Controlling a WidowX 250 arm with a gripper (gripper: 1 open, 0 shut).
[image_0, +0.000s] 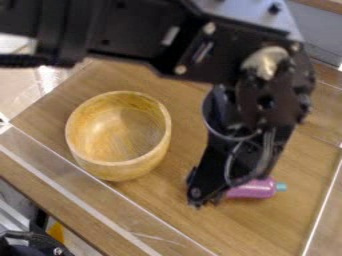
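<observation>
My gripper, black and reaching down from the large arm at the top, is low over the table at the lower right of the camera view, open by the look of its near finger. A pink-purple cylindrical object with a light blue tip lies beside and partly behind that finger. The far finger is mostly hidden, so whether the object sits between the fingers is unclear.
A wooden bowl stands on the wooden table to the left of my gripper. Bare table shows in front and to the right. The table's edge runs along the lower left.
</observation>
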